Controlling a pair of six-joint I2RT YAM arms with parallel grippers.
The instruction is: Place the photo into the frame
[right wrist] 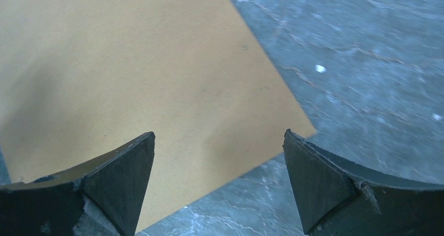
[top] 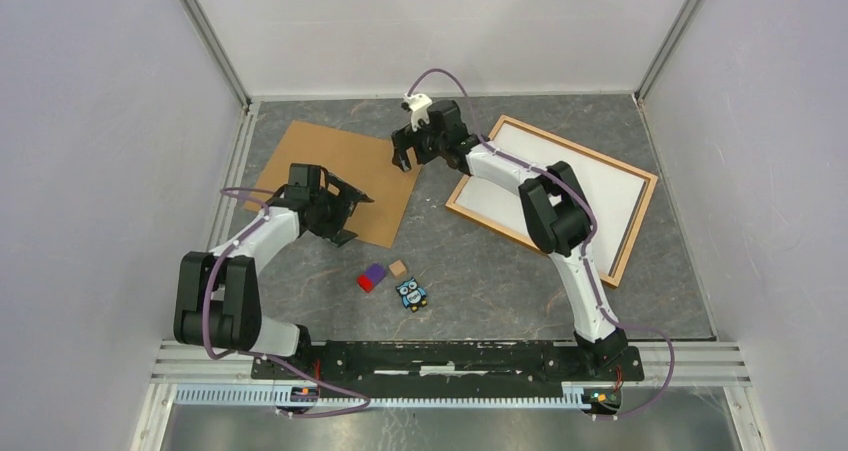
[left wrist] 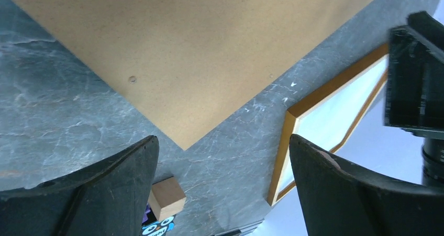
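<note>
A flat tan sheet (top: 330, 156) lies on the grey surface at the left. The wooden frame (top: 627, 171) with a white interior lies to the right. My left gripper (top: 353, 214) is open over the sheet's lower part; in the left wrist view its fingers (left wrist: 78, 194) stand wide apart above the sheet's corner. My right gripper (top: 404, 151) is open over the sheet's upper right corner, which shows just beyond its right fingertip in the right wrist view.
A wooden cube (top: 397, 269), a purple-and-red block (top: 372, 276) and a blue owl figure (top: 411, 294) lie below the sheet. The middle front surface is clear around them.
</note>
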